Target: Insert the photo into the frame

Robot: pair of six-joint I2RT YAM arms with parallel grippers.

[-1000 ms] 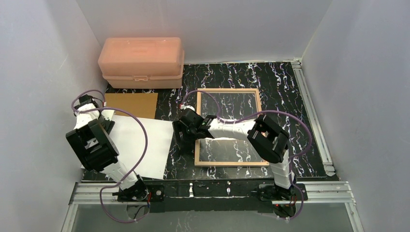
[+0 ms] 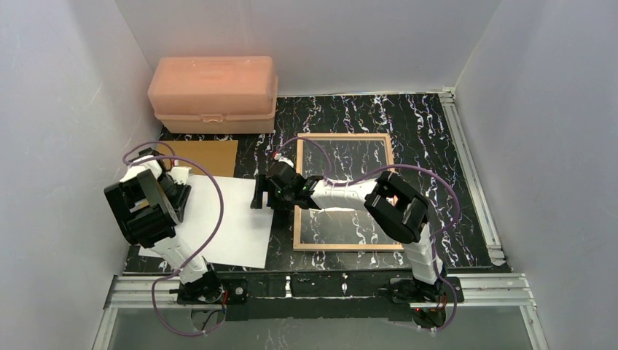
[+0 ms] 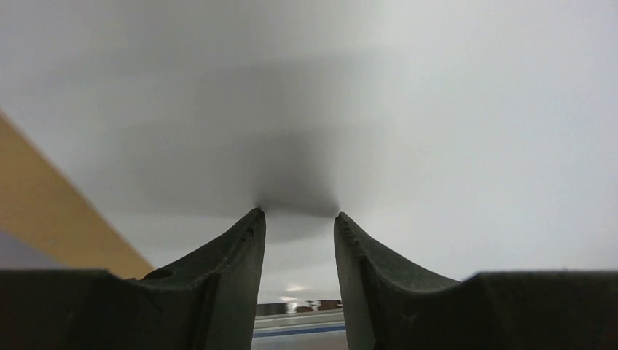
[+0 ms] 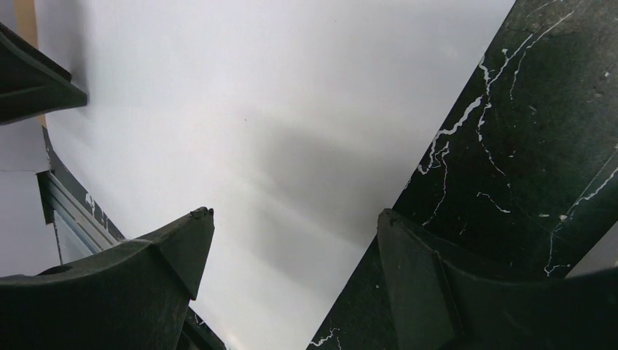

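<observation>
A blank white sheet [image 2: 237, 226], seemingly the photo, lies flat at the left of the table, partly over a brown board [image 2: 208, 154]. The wooden frame [image 2: 350, 246] lies to the right, with dark marble pattern visible inside it. My left gripper is over the sheet's left part, its fingertips a little apart and close to the white surface; whether they touch it cannot be told. Over the sheet's right edge, my right gripper stands open, with the white surface below its fingers and nothing held.
At the back left stands a closed orange box [image 2: 211, 95]. My right arm [image 2: 350, 195] crosses above the frame. Grey walls [image 2: 65, 146] bound the sides, and bare marble [image 2: 430, 189] shows right of the frame.
The white sheet has slid to the right, its right edge now under the right gripper. My left gripper has shifted right and slightly toward the front; the right gripper has moved slightly left.
</observation>
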